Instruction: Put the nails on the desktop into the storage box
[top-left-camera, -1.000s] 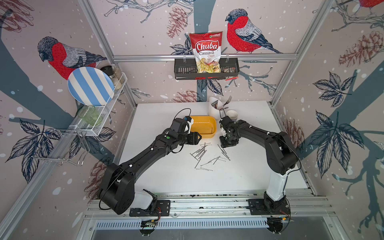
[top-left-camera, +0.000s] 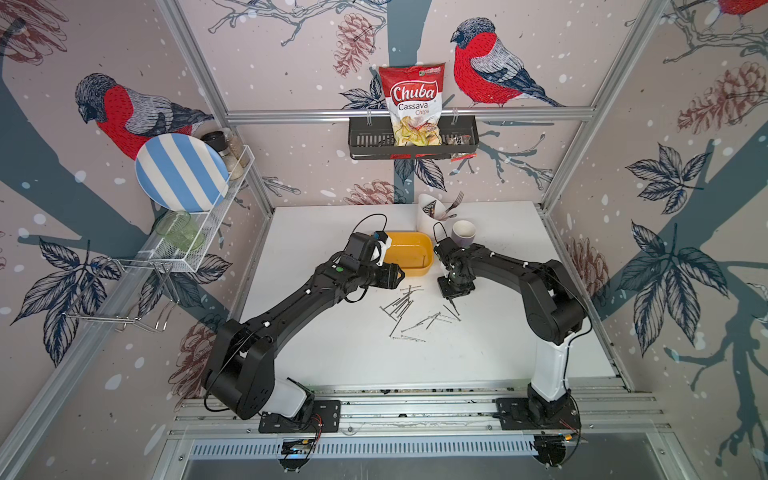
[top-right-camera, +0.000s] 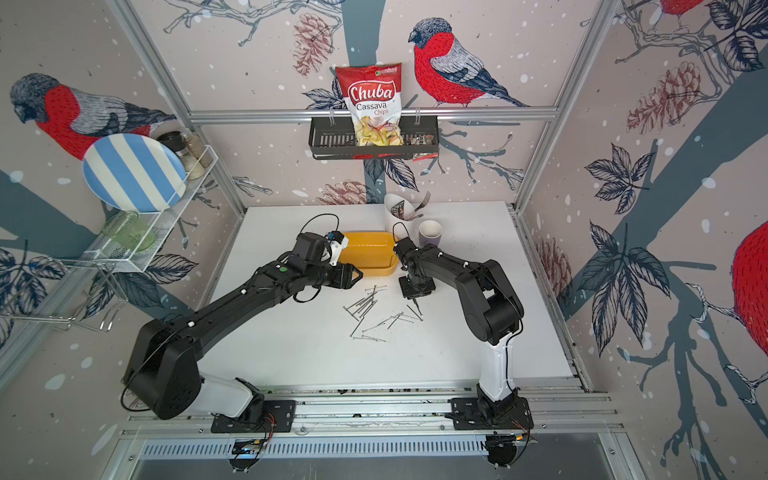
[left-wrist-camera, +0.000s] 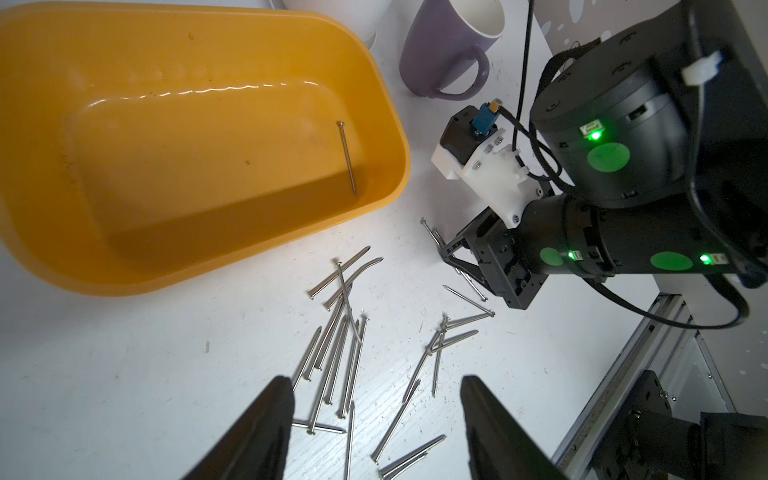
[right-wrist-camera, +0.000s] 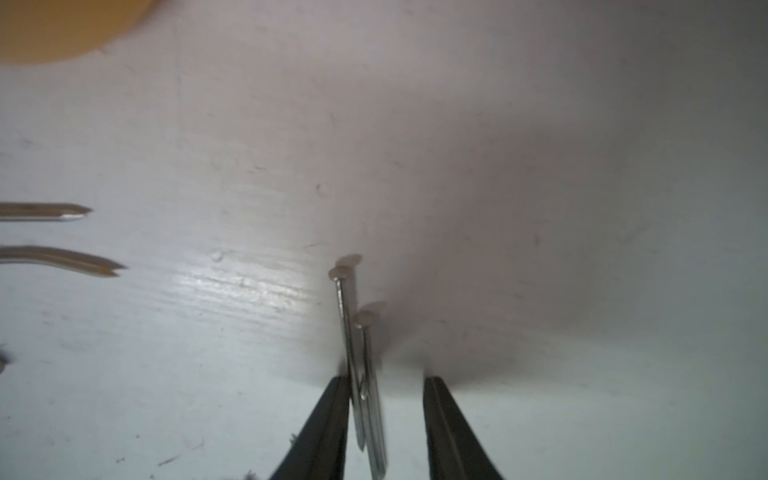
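The orange storage box (left-wrist-camera: 200, 232) stands at the back middle of the white desktop, and one nail (left-wrist-camera: 347, 158) lies inside it. Several loose nails (left-wrist-camera: 334, 360) are spread in front of it, some crossing others. Near the box's front right corner my right gripper is low over the desk, its fingers apart. Between those fingers, closer to the left one, lie two nails (right-wrist-camera: 352, 352) side by side; whether the left finger touches them I cannot tell. Above the scattered nails my left gripper is open, with nothing held.
Behind the right gripper stand a purple mug (left-wrist-camera: 448, 44) and a white cup with cutlery (top-left-camera: 429, 212). The two arms are close together around the box. The front of the desktop (top-left-camera: 360, 364) is clear.
Over the last second my right gripper has moved slightly forward and down onto the nails at the right. The left arm shifted a little to the right.
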